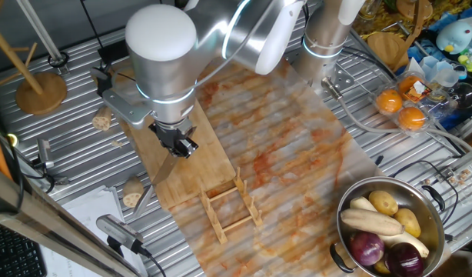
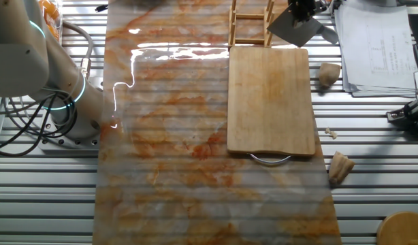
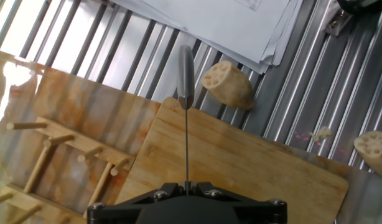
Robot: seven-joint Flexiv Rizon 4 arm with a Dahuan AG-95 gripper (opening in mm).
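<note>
A knife (image 2: 295,31) with a broad blade and a grey handle (image 3: 186,74) is held by my gripper, whose fingers are shut on the blade. In the wrist view the blade shows edge-on, as a thin line running from the fingers to the handle. Below it lies the wooden cutting board (image 2: 270,102), its top bare. In exterior view 1 my gripper (image 1: 179,146) hangs over the board, and the handle reaches out past the board's edge. A small wooden rack (image 1: 230,209) with pegs stands at the end of the board.
Two lotus root pieces (image 2: 329,75) rest on the metal slats beside the board. Paper sheets (image 2: 376,47) lie near the handle. A pot (image 1: 345,201) of potatoes, purple onions and pale roots stands at the lower right. Most of the marbled mat (image 2: 168,184) is clear.
</note>
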